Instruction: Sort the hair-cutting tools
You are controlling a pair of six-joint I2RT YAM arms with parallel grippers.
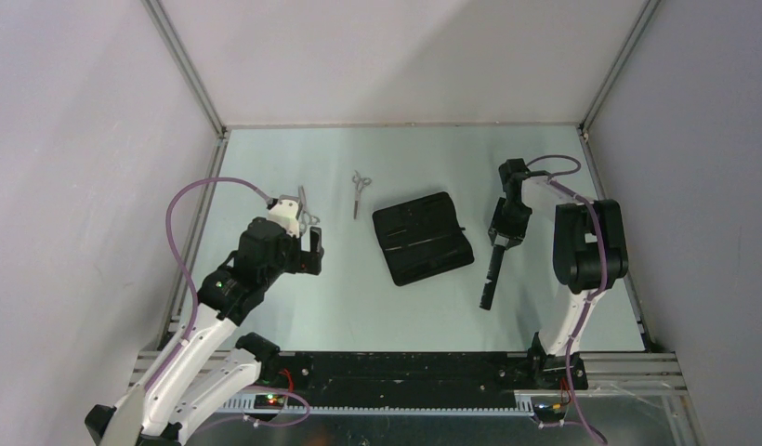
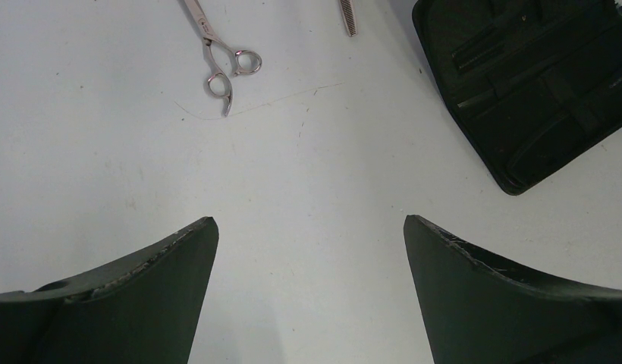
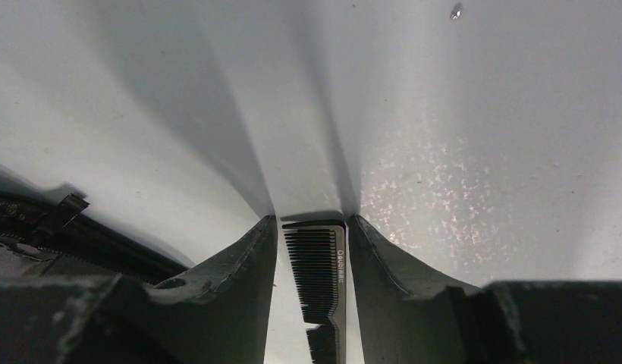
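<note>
A long black comb [image 1: 492, 279] lies on the table right of the open black case [image 1: 424, 238]. My right gripper [image 1: 501, 240] is at the comb's far end. In the right wrist view its fingers [image 3: 251, 254] stand part open on either side of the toothed comb [image 3: 323, 265], with slim gaps showing. Scissors [image 2: 217, 53] with ring handles and a toothed blade tip [image 2: 348, 19] appear in the left wrist view. From above, one pair of scissors [image 1: 358, 192] lies left of the case. Wide open and empty, my left gripper hovers over bare table.
Another pair of scissors [image 1: 308, 219] lies at the left, partly hidden by my left arm. The case's edge [image 3: 103, 246] is close on the left of my right gripper. Bare table [image 1: 377, 316] stretches along the front.
</note>
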